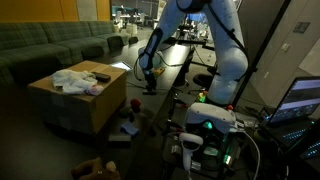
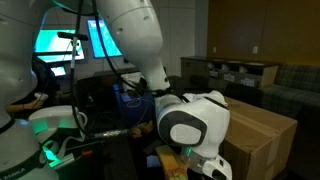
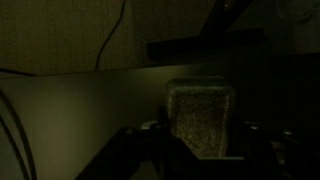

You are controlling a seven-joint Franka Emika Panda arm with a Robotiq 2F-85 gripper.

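A dull yellowish block (image 3: 200, 118), perhaps a sponge, shows in the dark wrist view between the black fingers, and my gripper is shut on it. In exterior view 1 the gripper (image 1: 151, 84) hangs at the far part of the dark table, beyond the cardboard box. The block is too small to make out clearly there. Exterior view 2 shows the white wrist (image 2: 195, 132) of the arm close up, with a yellow patch (image 2: 172, 163) beside it; the fingertips are hidden.
The cardboard box (image 1: 68, 108) with a white cloth (image 1: 75, 80) on it stands at the left. Small items, one red (image 1: 136, 104) and one blue (image 1: 129, 127), lie on the dark table near it. A brown soft thing (image 1: 95, 168) is at the front. Cables cross the wrist view.
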